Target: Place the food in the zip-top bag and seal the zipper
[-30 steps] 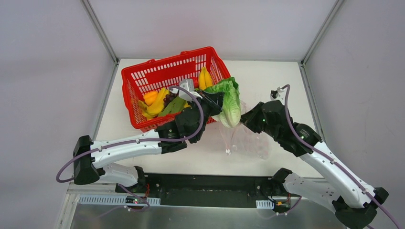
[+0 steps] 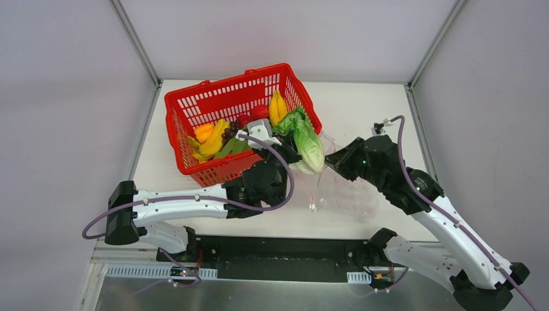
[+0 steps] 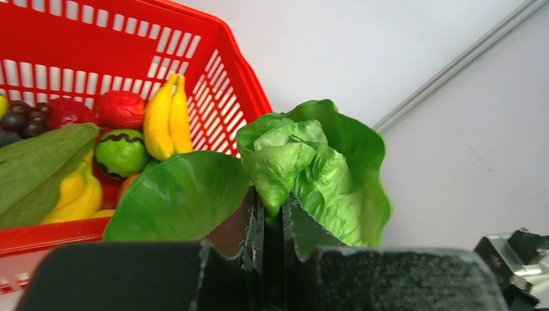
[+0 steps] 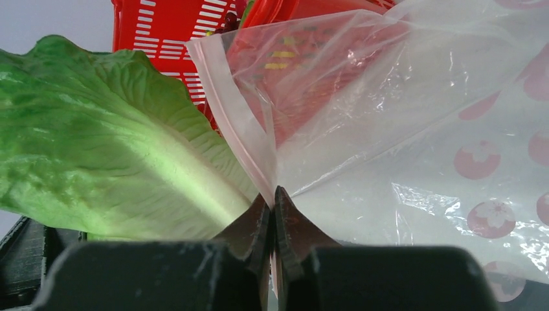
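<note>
A green lettuce (image 2: 309,144) hangs beside the basket's right end, and my left gripper is shut on its leaves. Its pale stem side, seen in the right wrist view as part of the lettuce (image 4: 129,142), lies close against the bag's edge. The clear zip top bag (image 4: 362,129), printed with pink fruit, has its pale zipper strip (image 4: 228,103) pinched by my right gripper, which is shut. From above, the bag hangs below and right of the lettuce, with its zipper slider (image 2: 313,207) low. No lettuce is inside the bag.
A red basket (image 2: 223,91) holds bananas (image 3: 169,120), a small watermelon (image 3: 120,153), grapes and other produce. Its right rim is close to the lettuce and left gripper. White table (image 2: 382,107) is clear behind the right arm.
The left arm has shifted slightly right and toward the front, and the lettuce's lower end has moved down a little. The right gripper has barely moved; the bag has shifted slightly right.
</note>
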